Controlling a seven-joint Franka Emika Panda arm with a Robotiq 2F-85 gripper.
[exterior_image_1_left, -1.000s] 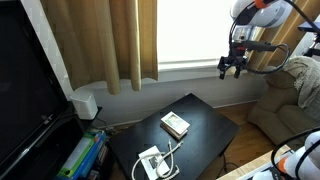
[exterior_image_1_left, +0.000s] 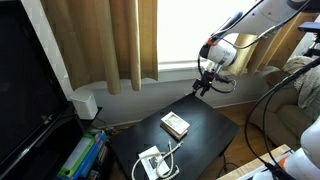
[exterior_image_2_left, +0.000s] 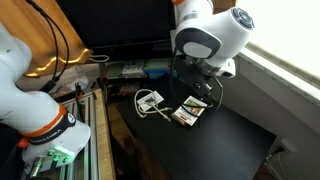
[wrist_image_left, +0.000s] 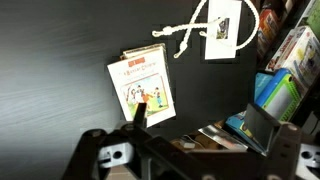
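On the black table (exterior_image_1_left: 190, 148) lies a thin book (wrist_image_left: 142, 85) with a cream cover and a small coloured picture, seen whole in the wrist view. A white rope (wrist_image_left: 188, 27) curls over a white card (wrist_image_left: 223, 30) not far from the book. My gripper (exterior_image_1_left: 198, 92) hangs in the air above the table's far side in exterior view 1, apart from the book. Its two fingers (wrist_image_left: 88, 150) stand wide apart along the bottom of the wrist view. Between them there is nothing held.
Several colourful books or boxes (wrist_image_left: 282, 95) lie beside the table. A white box (exterior_image_1_left: 84, 105) stands near the wall below the curtain. A large part of the tabletop is bare.
In exterior view 1 the arm has come down and to the left, bringing my gripper lower and closer to the table. The book, rope and card have not moved.
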